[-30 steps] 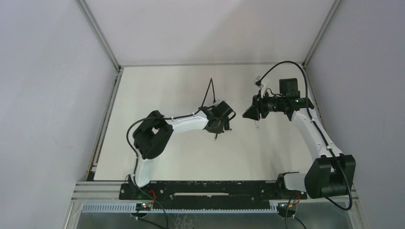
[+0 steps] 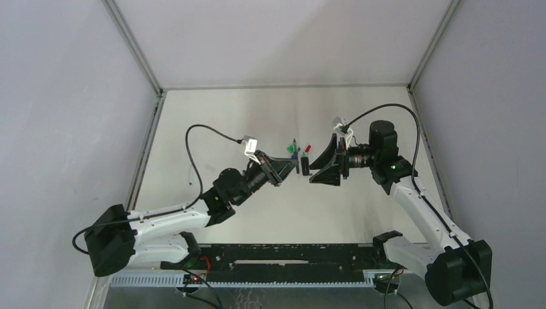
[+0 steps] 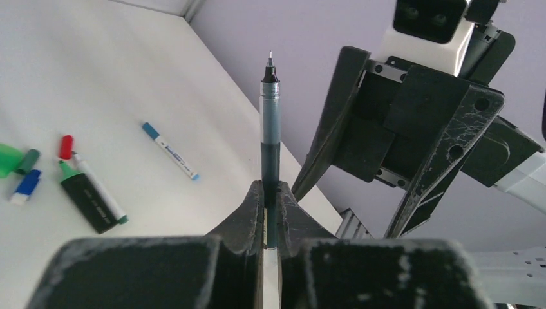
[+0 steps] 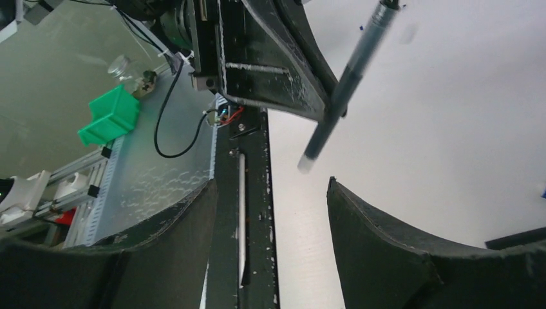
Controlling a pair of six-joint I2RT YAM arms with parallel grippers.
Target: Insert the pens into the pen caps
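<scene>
A slim grey pen (image 3: 270,141) is in my left gripper, which is shut around its barrel. Its bare nib points up in the left wrist view, and a pale end (image 4: 305,164) shows in the right wrist view. Facing it, my right gripper (image 2: 310,174) stands open, with nothing between its fingers; the pen is just beyond its tips. On the table lie a red cap (image 3: 65,147), a blue cap (image 3: 26,187), a dark green cap (image 3: 28,162), and a bright green piece (image 3: 9,159) cut by the frame edge.
A black marker with a green tip (image 3: 88,201) lies against a white marker (image 3: 100,187). Farther right is a blue-and-white pen (image 3: 170,151). Most of the white table (image 2: 277,212) is bare; walls close in both sides.
My left arm has swung from over the loose pieces to the left. The right gripper has moved left, narrowing the gap between the two grippers.
</scene>
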